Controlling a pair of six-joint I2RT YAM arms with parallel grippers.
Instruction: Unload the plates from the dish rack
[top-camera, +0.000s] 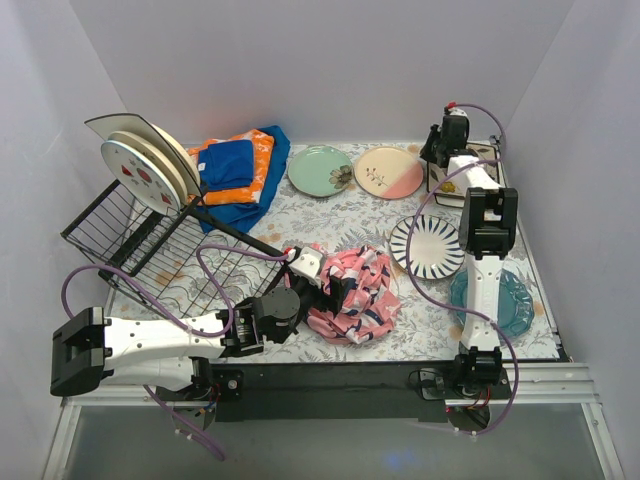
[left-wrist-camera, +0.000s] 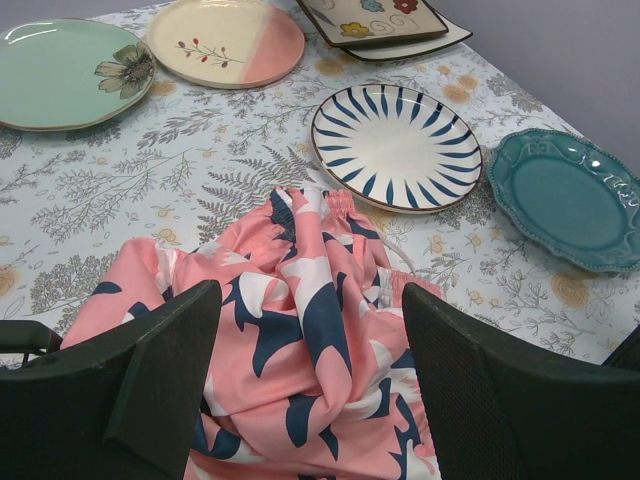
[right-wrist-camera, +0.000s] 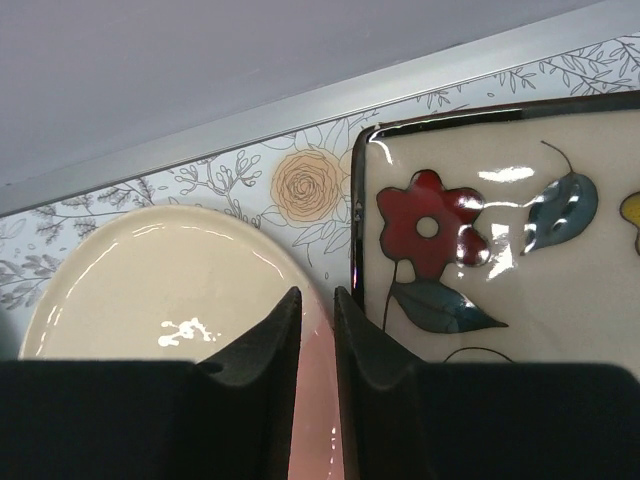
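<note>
In the top view several plates stand in the wire dish rack at the left. My left gripper is open above a crumpled pink cloth, nothing between its fingers. My right gripper is at the back right over a square flowered plate, beside the cream-and-pink plate; its fingertips look close together, with nothing visible held.
A green plate, a striped plate and a teal plate lie on the table. Folded blue and orange towels are beside the rack. Walls bound the back and sides.
</note>
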